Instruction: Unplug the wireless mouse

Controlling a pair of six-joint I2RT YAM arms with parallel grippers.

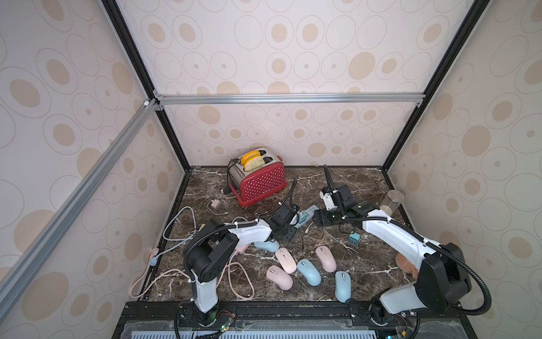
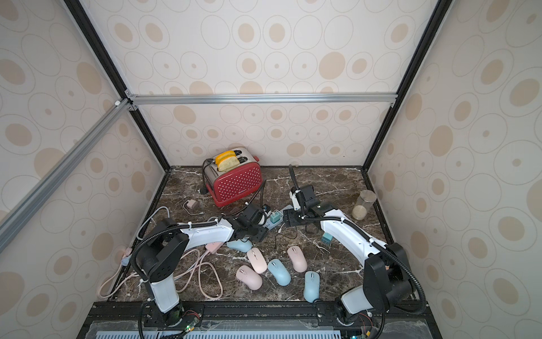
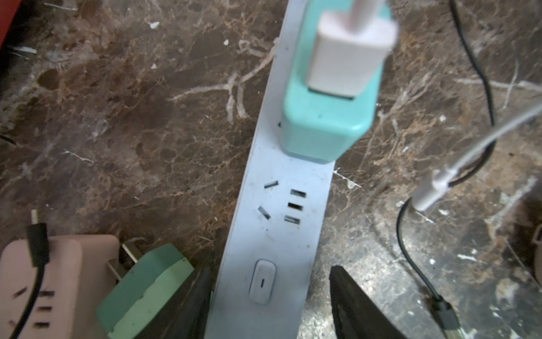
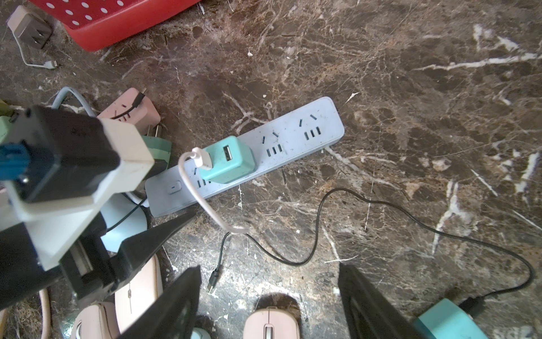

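Observation:
A pale blue power strip (image 3: 265,237) carries a mint adapter (image 3: 321,130), which has a white plug (image 3: 345,56) and cable in it. In the left wrist view my left gripper has its fingers apart over the switch end of the strip, near that adapter, holding nothing visible. My right gripper stands open to the right of the strip, over the table in front of it, empty between its fingers. A white connector (image 3: 429,189) lies beside a black cable. Several pink and blue mice (image 1: 308,272) lie on the front of the table.
A red toaster (image 1: 259,184) stands behind the strip. A pink strip (image 3: 84,271) and a green plug (image 3: 141,288) lie beside it, a teal block (image 4: 448,322) at the right, a glass jar (image 1: 392,200) farther right. The back right table is fairly clear.

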